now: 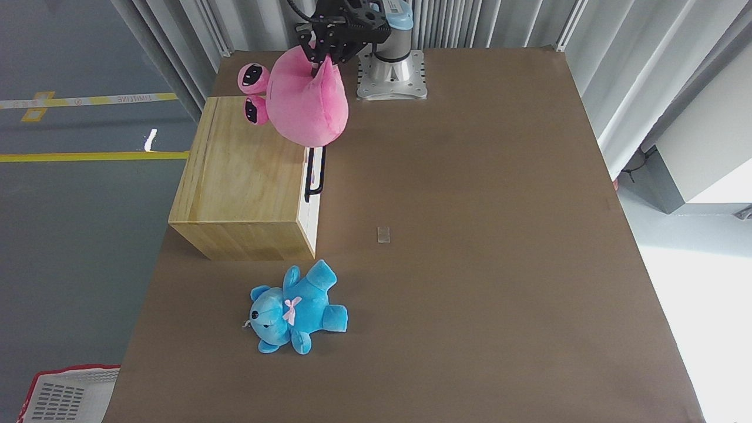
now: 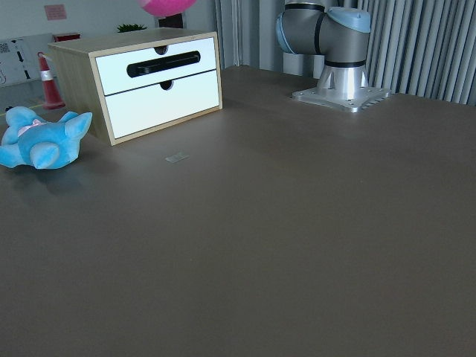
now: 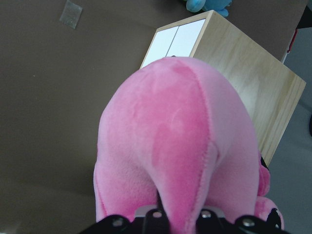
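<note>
A pink plush toy with big black eyes (image 1: 307,106) hangs in my gripper (image 1: 317,64) over the back end of a wooden drawer cabinet (image 1: 237,176). In the left view only its pink underside (image 2: 165,6) shows, above the cabinet top (image 2: 126,42). The wrist view is filled mostly by the plush (image 3: 175,126), its fabric bunched between the fingers at the bottom edge and hiding the fingertips. The cabinet's two white drawers (image 2: 156,102) are closed.
A blue teddy bear (image 1: 301,310) lies on the table (image 1: 507,247) in front of the cabinet. A small clear patch (image 1: 383,235) is beside the cabinet. The robot base (image 1: 398,84) stands at the back. The table's right side is clear.
</note>
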